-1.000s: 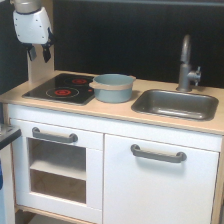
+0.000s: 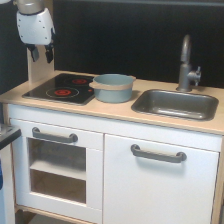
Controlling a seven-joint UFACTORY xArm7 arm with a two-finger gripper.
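Observation:
My gripper (image 2: 41, 55) hangs high at the upper left, in front of the dark back panel and well above the stove. Its dark fingers stand apart, and nothing shows between them. On the counter, a blue-grey pot (image 2: 114, 91) with tan handles stands upright to the right of the black cooktop (image 2: 48, 93), close to its edge. The sink (image 2: 170, 105) further right looks empty. The gripper touches neither the pot nor the counter.
A grey faucet (image 2: 187, 65) rises behind the sink. Below the wooden counter (image 2: 122, 110), the cabinet door (image 2: 160, 185) and oven door (image 2: 62, 175) are closed, each with a protruding handle. At the lower left edge, another object is partly visible.
My gripper has shifted slightly to the right and a little downward. The pot, sink and doors look unchanged.

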